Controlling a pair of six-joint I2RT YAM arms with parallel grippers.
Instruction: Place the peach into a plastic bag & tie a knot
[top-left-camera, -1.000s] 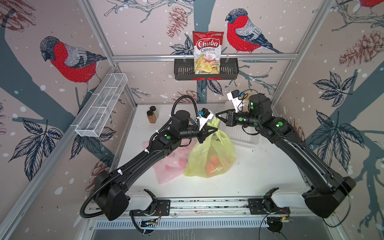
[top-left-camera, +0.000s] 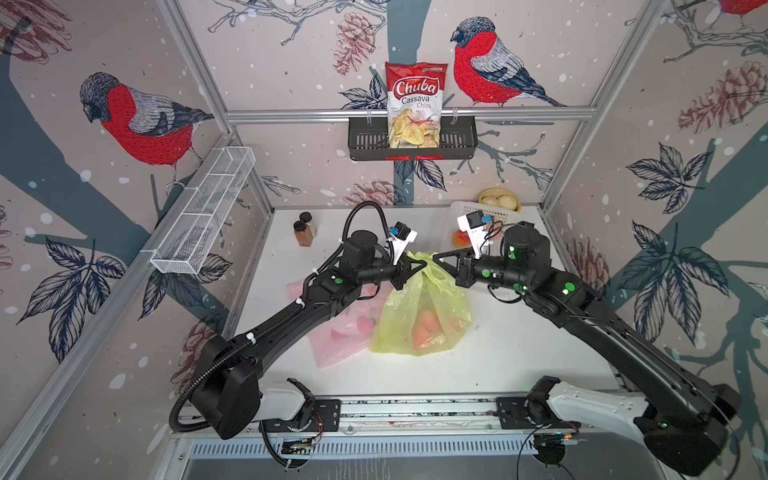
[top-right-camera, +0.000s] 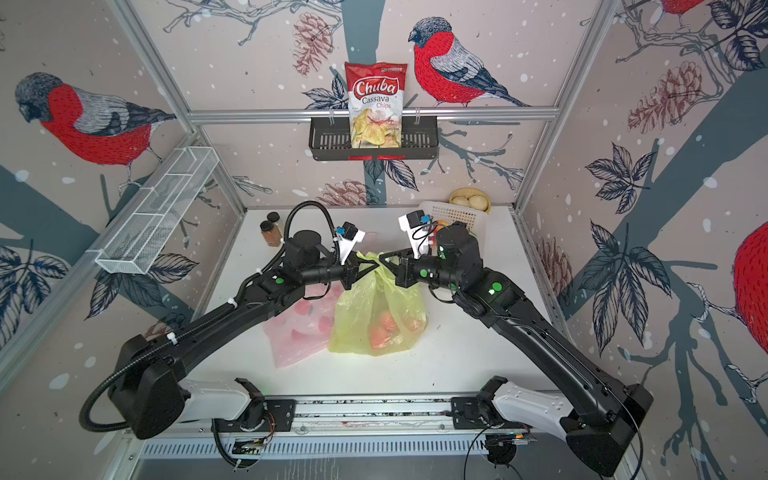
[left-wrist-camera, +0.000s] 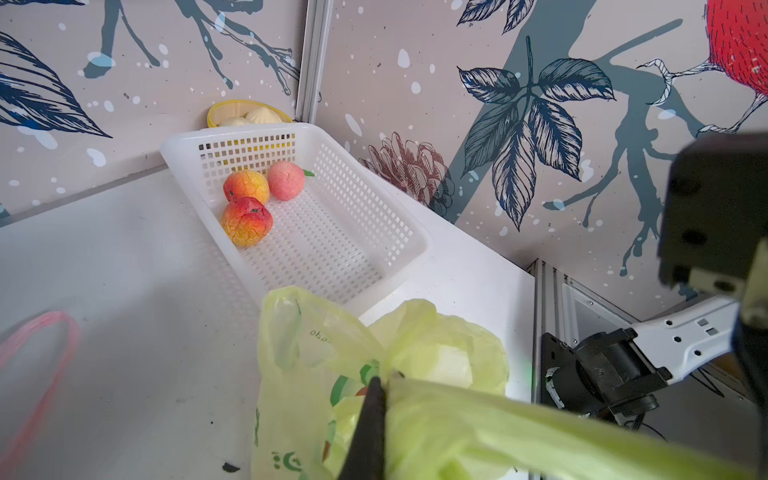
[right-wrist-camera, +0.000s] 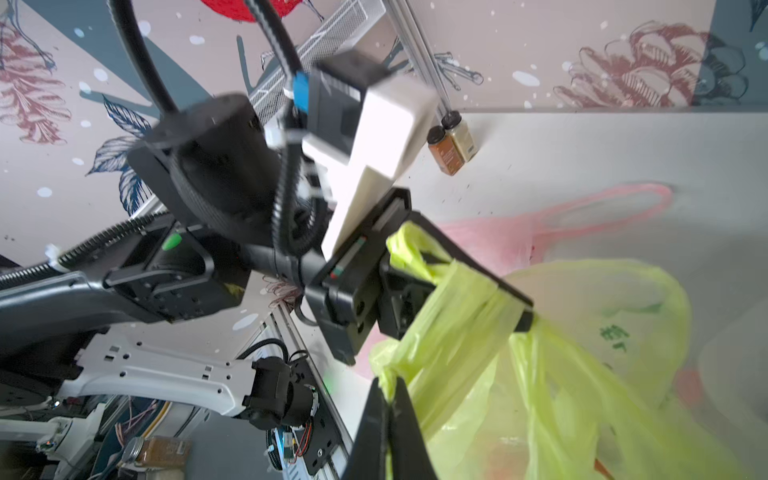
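Note:
The yellow-green plastic bag (top-left-camera: 400, 324) stands on the table with peach-coloured fruit (top-left-camera: 428, 324) showing through its side. Its gathered top is drawn up between the two arms. My right gripper is shut on a strand of the bag, the fingertips together. In the right wrist view, the bag's plastic wraps around the fingers of my left gripper. Those fingers come together at their tips in the left wrist view, one dark finger (left-wrist-camera: 369, 428) bare and the other covered by plastic. Whether plastic is pinched between them is hidden.
A white basket (left-wrist-camera: 352, 296) with several peaches (left-wrist-camera: 246, 221) stands at the back right, a yellow bowl (left-wrist-camera: 217, 113) behind it. A pink bag (top-left-camera: 336, 340) lies flat on the left. Two small jars (top-left-camera: 303, 233) stand back left. The right front table is clear.
My right gripper has come lower. The left arm has shifted only slightly. The bag's body stays in place.

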